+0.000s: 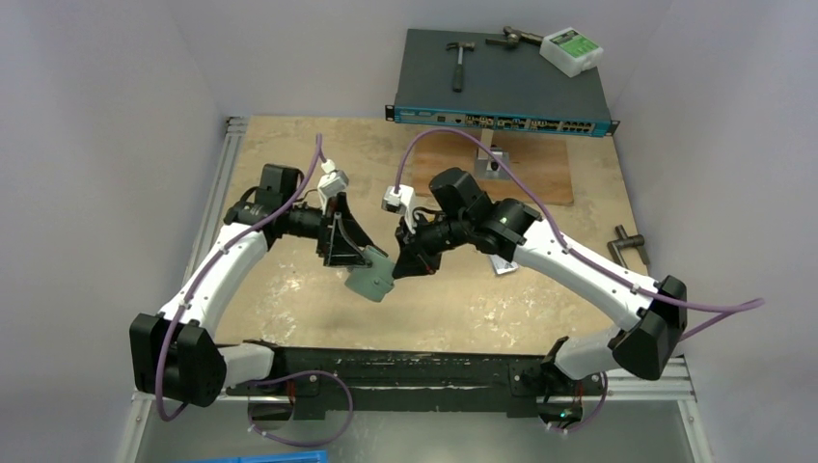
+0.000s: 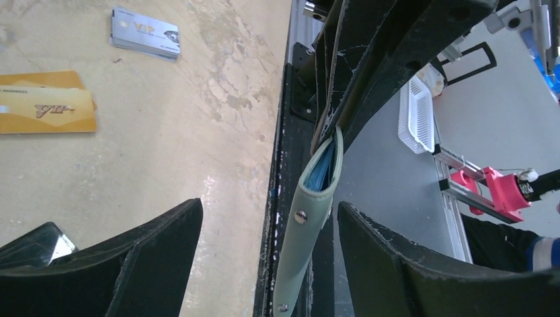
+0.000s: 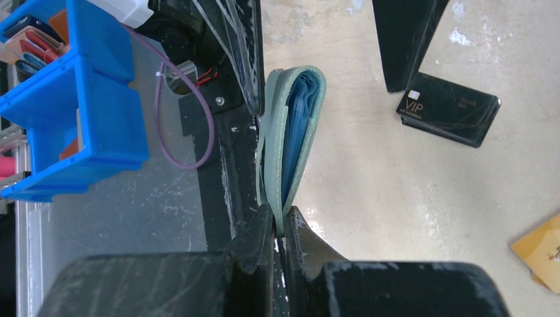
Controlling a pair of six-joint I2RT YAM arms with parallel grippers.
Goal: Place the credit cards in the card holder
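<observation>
The pale green card holder [image 1: 370,278], with blue inner sleeves, is gripped along one edge by my right gripper. My left gripper stands open, with the holder [image 2: 297,238] between its fingers, apparently apart from them. On the table lie black VIP cards [image 3: 449,110], gold VIP cards [image 2: 46,109] and silver VIP cards [image 2: 144,32].
A wooden board [image 1: 540,169] and a black equipment box [image 1: 511,77] with hammers stand at the back. A loose hammer [image 1: 632,251] lies at the right. Blue bins [image 3: 99,132] sit beyond the front edge.
</observation>
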